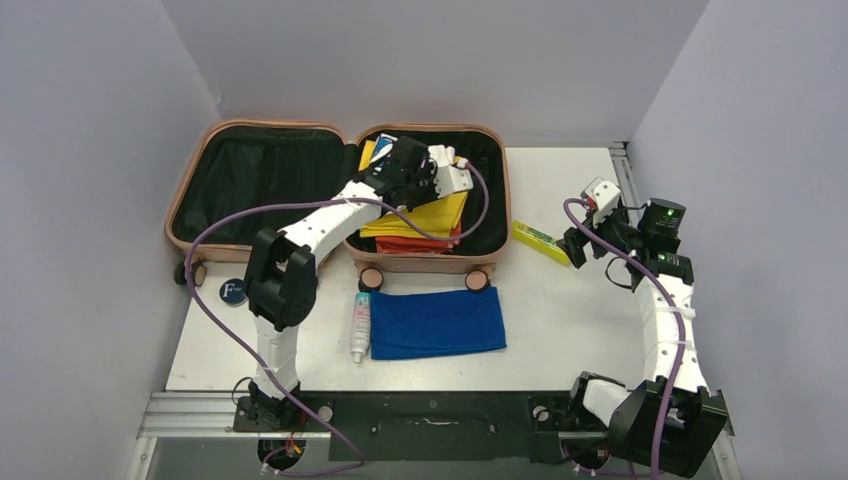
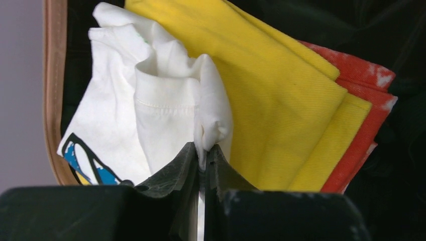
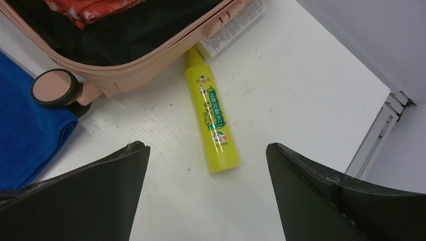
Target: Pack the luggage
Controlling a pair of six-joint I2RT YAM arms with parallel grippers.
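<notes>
In the suitcase's right half (image 1: 500,180), my left gripper is shut on a bunched fold of white printed cloth (image 2: 115,100), over folded yellow (image 2: 271,115) and red cloths (image 2: 361,125). My open right gripper is above the table, right of the suitcase, facing a yellow bottle (image 3: 211,115) that lies beside the suitcase with a white box (image 3: 226,35) behind it.
The empty left half (image 1: 260,180) lies open. In front lie a blue towel (image 1: 440,325), a white tube (image 1: 360,330) and a dark round tin (image 1: 231,291). The table's right part (image 1: 570,330) is mostly clear.
</notes>
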